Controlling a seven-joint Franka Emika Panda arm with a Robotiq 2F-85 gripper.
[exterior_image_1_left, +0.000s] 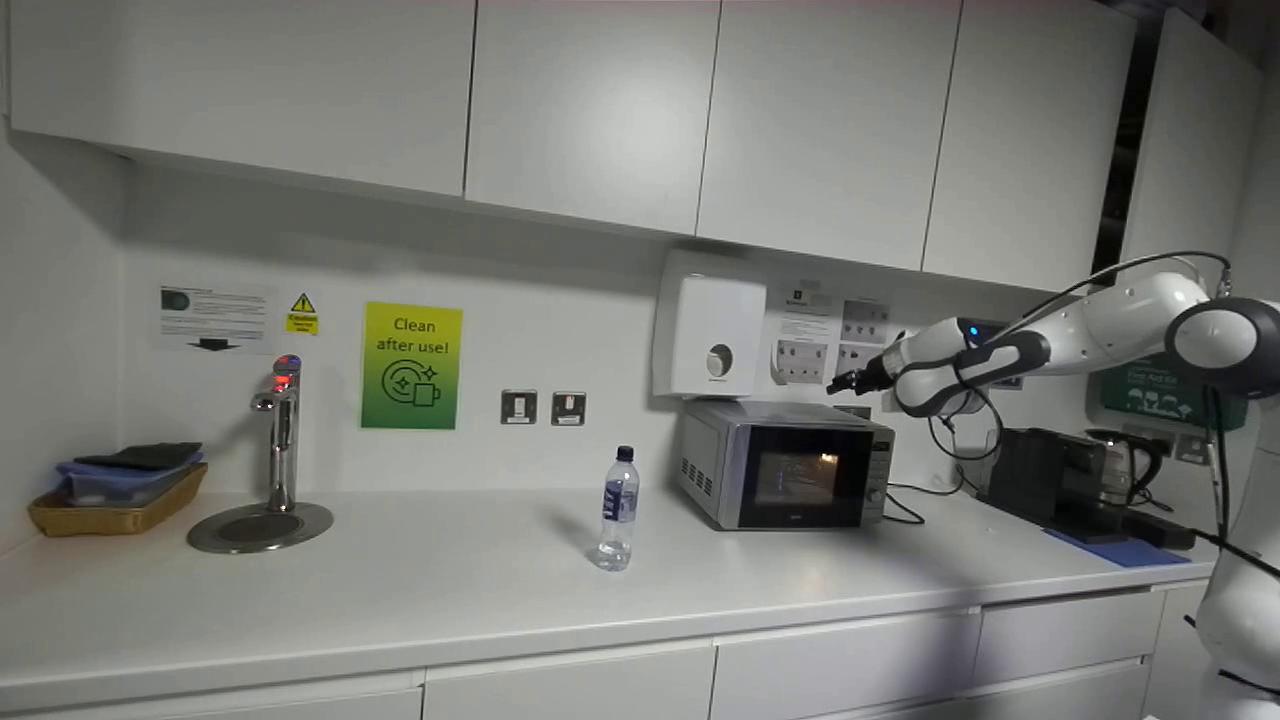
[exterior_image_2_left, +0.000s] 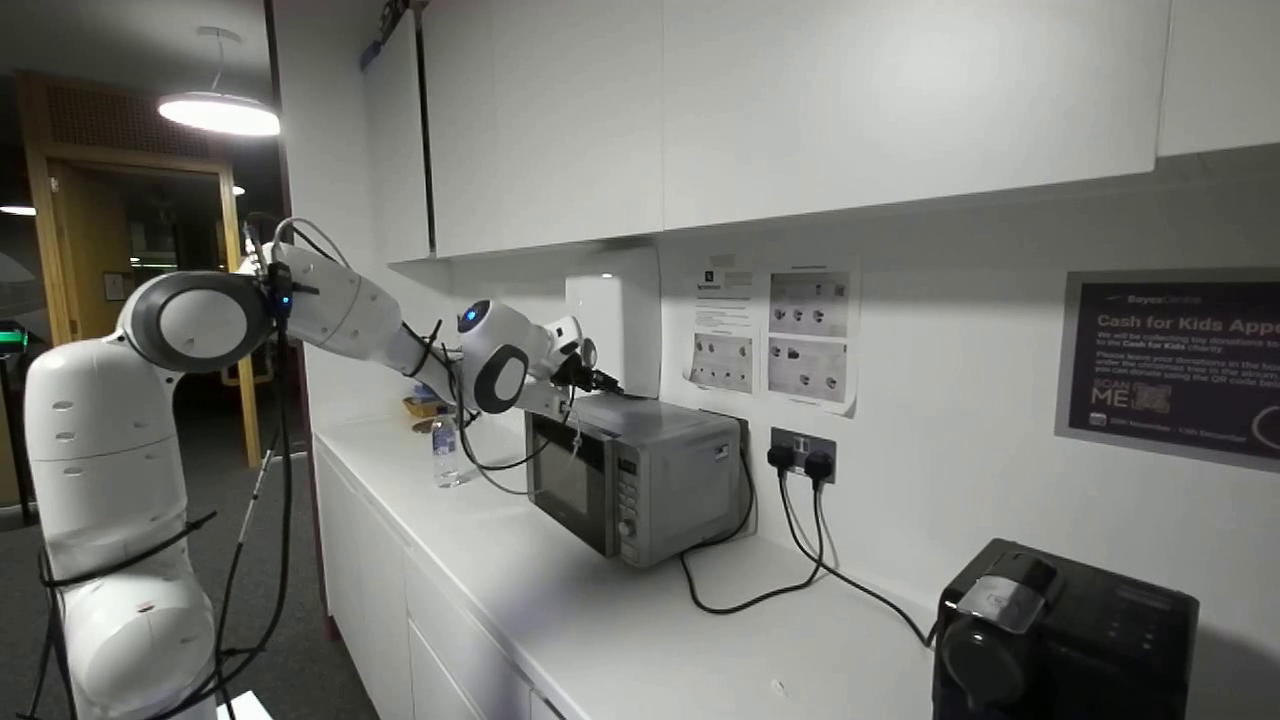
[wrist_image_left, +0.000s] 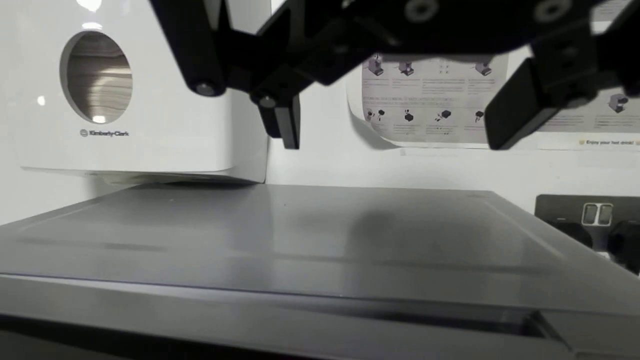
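Note:
My gripper is open in the wrist view, its two dark fingers wide apart with nothing between them. Below them stretches the grey top of the microwave (wrist_image_left: 372, 240), with a gap between it and the fingertips. In the first exterior view the gripper (exterior_image_1_left: 836, 386) is level with the space just over the microwave (exterior_image_1_left: 786, 472), whose door is shut and whose inside is lit. A clear water bottle (exterior_image_1_left: 618, 514) with a dark cap stands upright on the counter, left of the microwave and well away from the gripper.
On the wall behind the microwave hangs a white towel dispenser (exterior_image_1_left: 710, 330), close to the gripper. White cupboards (exterior_image_1_left: 828, 132) overhang the counter. A black coffee machine (exterior_image_2_left: 1062, 636) and a kettle (exterior_image_1_left: 1124, 466) stand to the right. Bare counter (exterior_image_1_left: 444, 588) lies left of the bottle.

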